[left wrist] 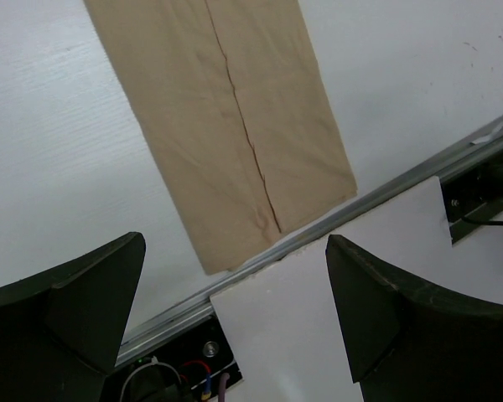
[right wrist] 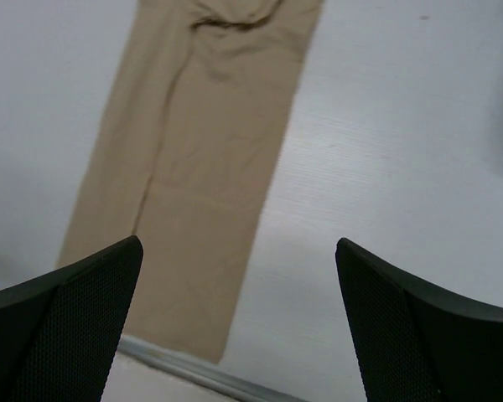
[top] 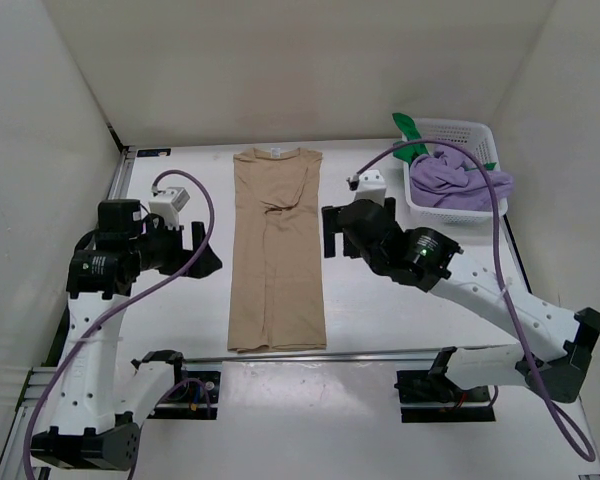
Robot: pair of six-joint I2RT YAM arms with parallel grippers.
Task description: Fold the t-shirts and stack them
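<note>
A tan t-shirt (top: pixel 292 270) lies in a long narrow strip on the white table, its sides folded in to a lengthwise seam. Its collar end points to the back wall and its hem reaches the table's front rail. Left of the cloth, my left gripper (top: pixel 206 248) is open above the table. On the other side, my right gripper (top: pixel 342 232) hangs open just off the shirt's right edge. Both wrist views show the shirt (left wrist: pixel 235 126) beyond widely parted fingers (right wrist: pixel 75 322), with nothing between them.
At the back right stands a white basket (top: pixel 450 216) holding a purple cloth (top: pixel 450 180) and a green cloth (top: pixel 410 150). A metal rail (top: pixel 380 355) runs along the table's front edge. Bare table (top: pixel 380 310) lies right of the shirt.
</note>
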